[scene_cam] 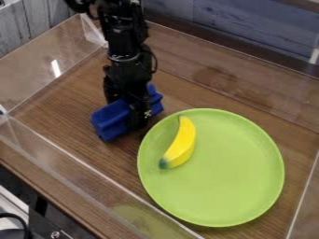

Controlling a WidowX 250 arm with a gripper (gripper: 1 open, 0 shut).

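Note:
My black gripper (129,101) reaches down from the top onto a blue block (112,121) on the wooden table left of the plate. Its fingers are dark against the block, so whether they are closed on it is unclear. A yellow toy banana (180,143) lies on the left part of a round green plate (236,182), just right of the blue block.
The wooden table (218,84) is clear behind the plate and at the back left. Clear low walls edge the table at left and front, and a grey wooden wall (237,28) stands behind.

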